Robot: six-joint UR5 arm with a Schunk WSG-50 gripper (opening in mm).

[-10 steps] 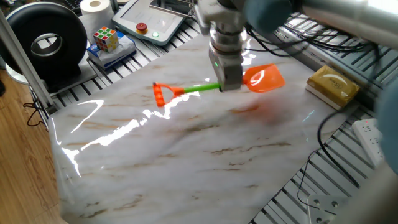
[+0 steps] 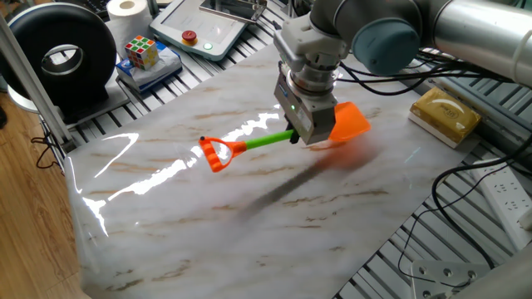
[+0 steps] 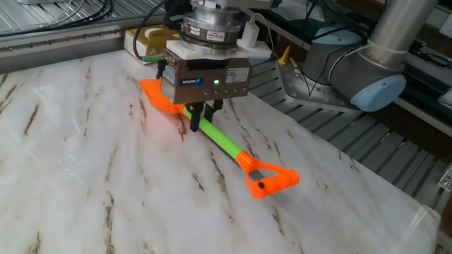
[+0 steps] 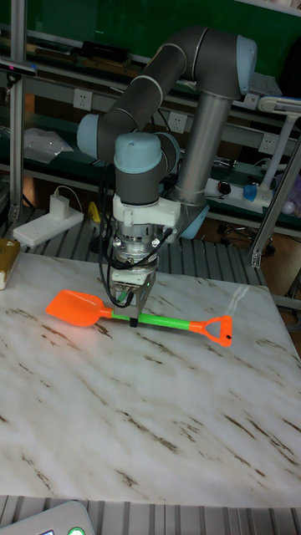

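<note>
A toy shovel with an orange blade [image 2: 349, 122], a green shaft [image 3: 222, 138] and an orange D-shaped handle [image 3: 272, 183] hangs above the marble-patterned table [image 2: 208, 241]. Its shadow falls apart from it on the tabletop, so it appears lifted. My gripper [image 3: 203, 121] is shut on the green shaft, close to the blade end, with its dark fingers [image 3: 195, 121] on either side. In the third exterior view the shovel [image 4: 165, 322] lies nearly level across the picture, blade left and handle right. The gripper body hides part of the shaft in the first exterior view.
A yellow box [image 2: 445, 116] stands at the table's edge, with a power strip [image 2: 504, 193] and cables beyond. A Rubik's cube [image 2: 141, 51] sits on a blue-and-white box off the opposite side. The tabletop is otherwise clear.
Held throughout, the shovel has moved down the first exterior view with my gripper and turned somewhat. Its shadow has become darker and shifted downward in the picture.
</note>
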